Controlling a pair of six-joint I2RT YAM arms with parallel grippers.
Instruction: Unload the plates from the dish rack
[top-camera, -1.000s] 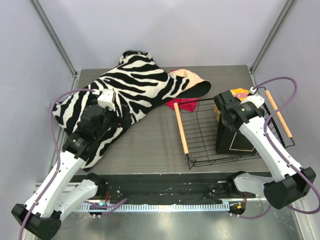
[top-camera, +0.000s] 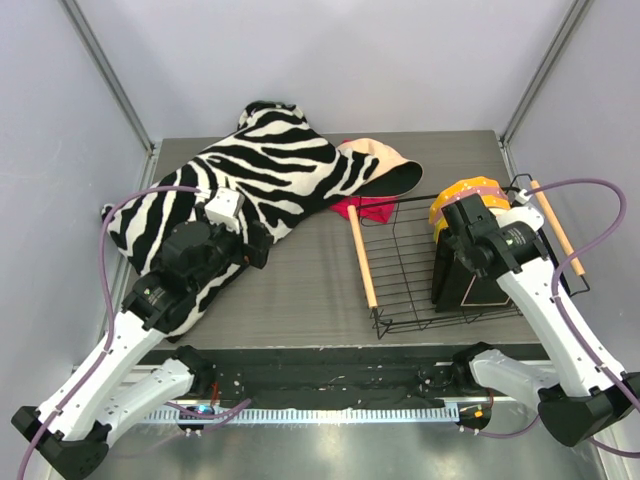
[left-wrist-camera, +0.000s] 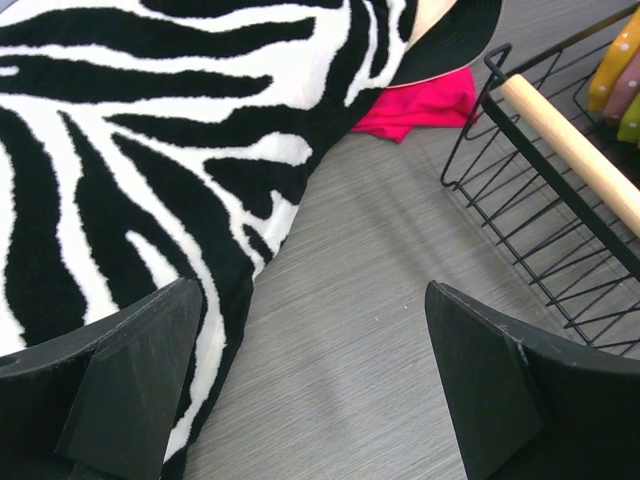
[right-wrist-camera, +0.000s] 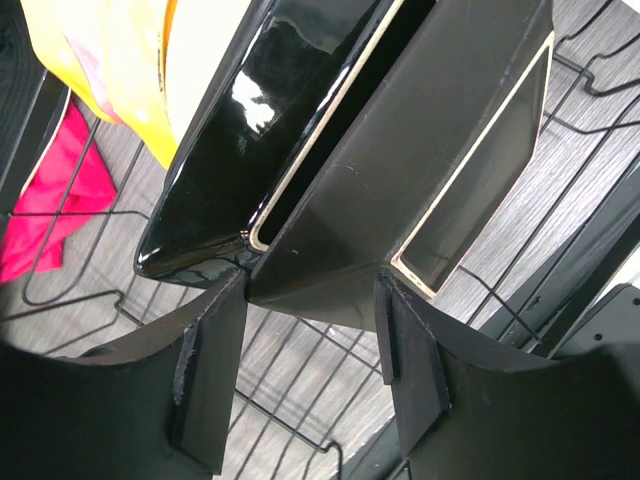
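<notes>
Two black square plates (right-wrist-camera: 420, 170) stand in the wire dish rack (top-camera: 400, 280) on the right, with yellow and pale items (right-wrist-camera: 130, 70) beside them. My right gripper is over the rack at the plates; in its wrist view its fingertips are apart at the lower edge of the nearer plate, and whether they hold it cannot be told. My left gripper (top-camera: 246, 246) hangs open over a zebra-striped cloth (top-camera: 260, 160), left of the rack, with nothing between its fingers.
A red cloth (left-wrist-camera: 430, 105) and a peach-and-dark item (top-camera: 380, 165) lie behind the rack. Bare table (top-camera: 300, 300) lies between the striped cloth and the rack.
My right arm has moved to the right and toward the front over the rack. My left arm has shifted slightly to the right. The rack looks unchanged.
</notes>
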